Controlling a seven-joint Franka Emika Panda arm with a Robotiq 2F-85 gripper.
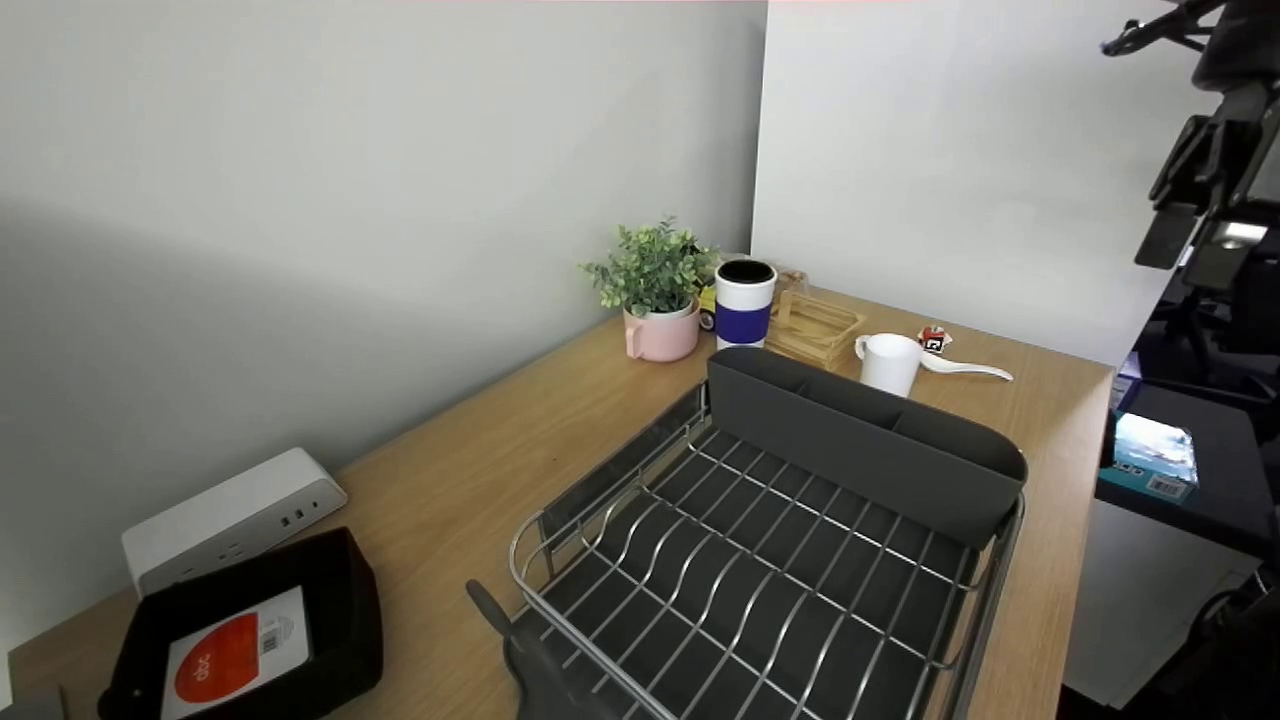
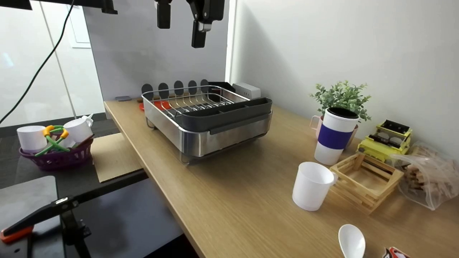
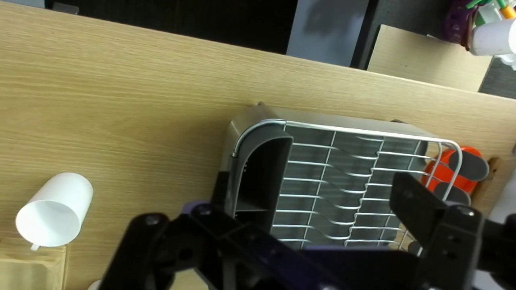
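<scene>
My gripper is open, its two fingers wide apart and nothing between them. It hangs high over the table; in the wrist view the dish rack shows below, between the fingertips. The rack is bare metal wire over a grey tray, with a dark grey utensil holder along one end. A white mug stands upright on the table, clear of the rack and the gripper. Near it lies a white spoon, and a white tumbler with a purple band stands toward the wall.
A wooden crate, a bag of wooden pieces, a yellow toy and a potted plant crowd the wall side. A black bin sits beside a white power strip. Bare table lies between rack and mug.
</scene>
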